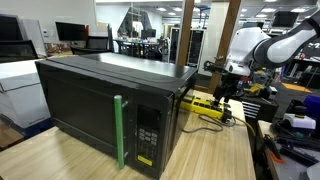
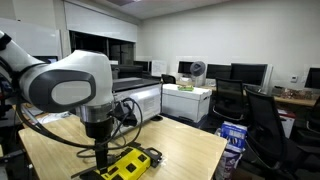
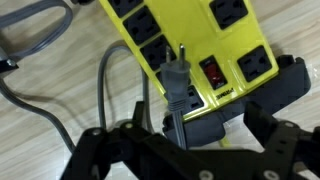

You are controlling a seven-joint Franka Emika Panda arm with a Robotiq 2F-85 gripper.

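Note:
A yellow power strip with black sockets and a red switch fills the upper middle of the wrist view. Over its lower side lies a dark grey plug, its two metal prongs pointing up the picture towards the sockets. The plug's cable runs down between the fingers. My gripper is open, one finger left of the cable and the other well to its right; neither touches the plug as far as I can tell. Exterior view 2 shows the strip on the table beneath the arm.
A large black microwave occupies much of the table in exterior view 1. Loose grey cable curls across the wood left of the strip. Bare tabletop stretches to the right of the strip in exterior view 2.

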